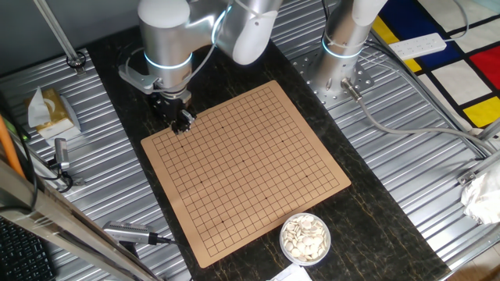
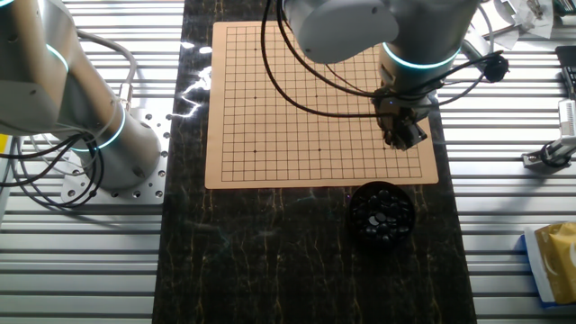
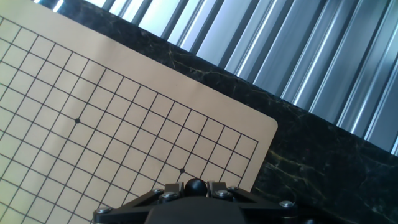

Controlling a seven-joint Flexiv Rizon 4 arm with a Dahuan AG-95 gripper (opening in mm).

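Observation:
A round black stone (image 3: 196, 187) is pinched between the fingertips of my gripper, which is shut on it. In exterior view 1 the gripper (image 1: 186, 123) is over the far-left corner area of the tan grid board (image 1: 242, 161). Seen from exterior view 2, the gripper (image 2: 407, 138) is near the board's lower right corner. The wrist view has the board's corner, with its black grid and dots, just beyond the fingers. No stones show on the visible parts of the board. Clearance between stone and board is hard to judge.
A bowl of white stones (image 1: 305, 239) stands beside the board's near edge. Opposite, a black bowl of black stones (image 2: 381, 214) sits close to the board and gripper. A tissue box (image 1: 55, 115) lies off to the left. Dark tabletop (image 2: 261, 261) is clear beside the black bowl.

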